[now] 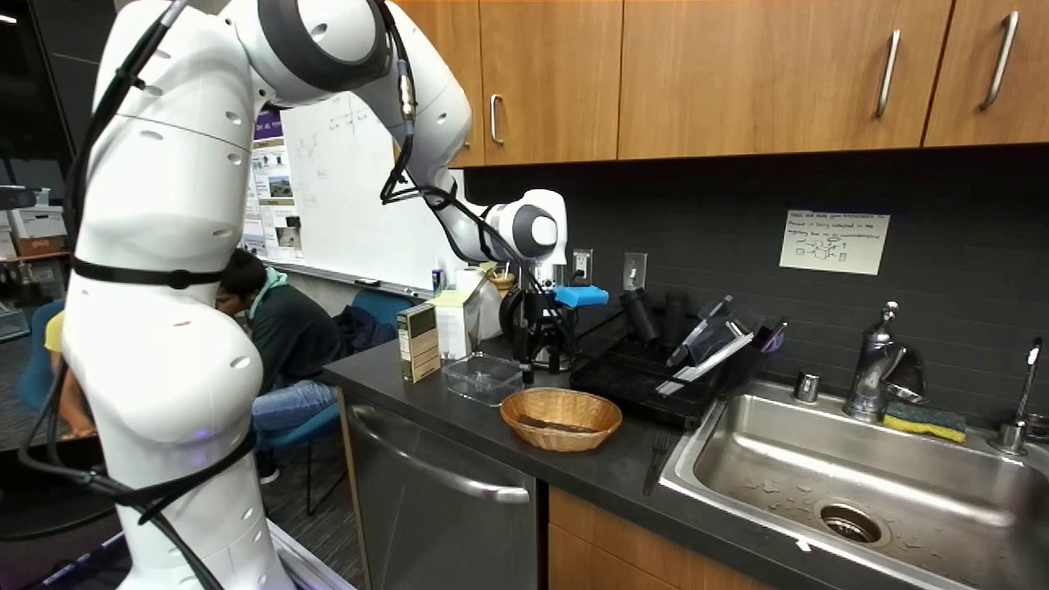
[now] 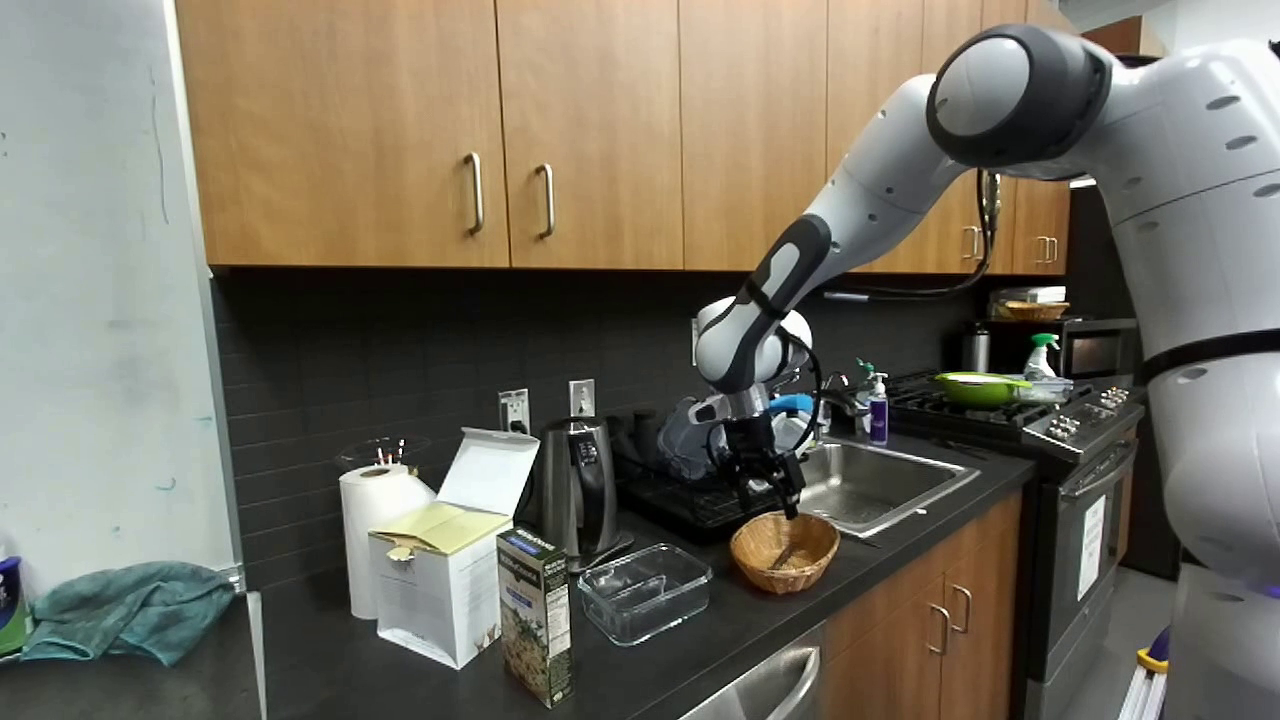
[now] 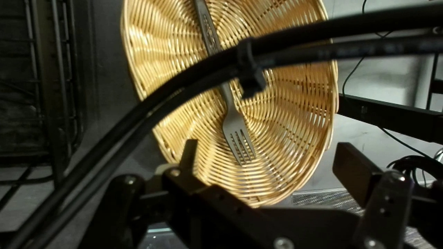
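Observation:
In the wrist view a metal fork (image 3: 234, 120) lies inside a woven basket (image 3: 299, 99), its tines toward the gripper and its handle partly crossed by black cables. My gripper is open, its two dark fingers wide apart with nothing held between them; the basket's near rim shows in the gap. From the side, the basket (image 2: 786, 582) sits on the dark counter, and my gripper (image 2: 774, 492) hangs just above its back side. The basket (image 1: 560, 418) also shows in the first exterior view, with the gripper (image 1: 546, 369) behind it.
A second fork (image 1: 656, 460) lies on the counter beside the sink (image 1: 688, 462). Left of the basket stand a glass container (image 2: 648, 594), a box (image 2: 536, 618) and a kettle (image 2: 578, 492). A black dish rack (image 1: 639, 383) is close behind the basket.

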